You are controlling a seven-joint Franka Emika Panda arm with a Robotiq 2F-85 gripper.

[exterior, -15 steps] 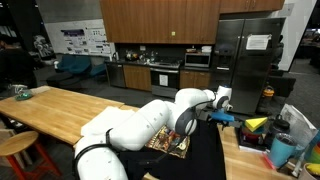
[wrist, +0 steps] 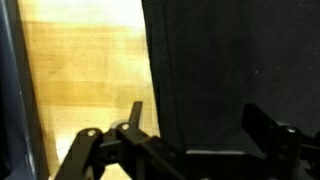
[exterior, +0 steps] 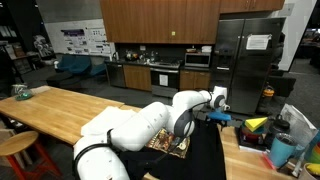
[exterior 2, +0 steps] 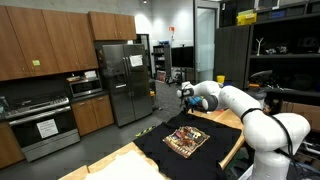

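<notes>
My gripper stands open over the edge of a black cloth (wrist: 225, 60), with bare wood (wrist: 90, 55) to its left in the wrist view. Nothing shows between its fingers. Exterior view 1 has the arm reaching out to the far right part of the table, the gripper (exterior: 214, 116) low above the cloth. A patterned reddish-brown graphic is printed on the cloth, under and beside the arm; in exterior view 2 the graphic (exterior 2: 187, 141) is seen more fully. The small details of the graphic are too blurred to name.
Right of the cloth, a crowded group holds a blue-rimmed container (exterior: 283, 148), a dark canister (exterior: 252, 134) and a yellow item (exterior: 256, 124). A red stool (exterior: 18, 145) stands at the left. Bare cloth lies between graphic and gripper.
The end of the arm has shifted very slightly in exterior view 1. The graphic and the objects at the right look unmoved.
</notes>
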